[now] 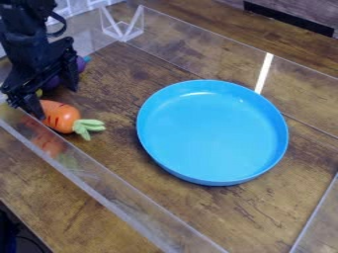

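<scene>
My black gripper (32,83) is low at the left, open, its fingers just above and behind a plush carrot (62,117) with pale green leaves. Behind the gripper, mostly hidden, are a purple object (81,63) and a yellow one. A large blue plate (211,131) lies empty to the right on the wooden surface.
Clear plastic walls border the work area. A clear plastic triangular piece (122,25) stands at the back left. The wood between the carrot and the plate, and behind the plate, is clear.
</scene>
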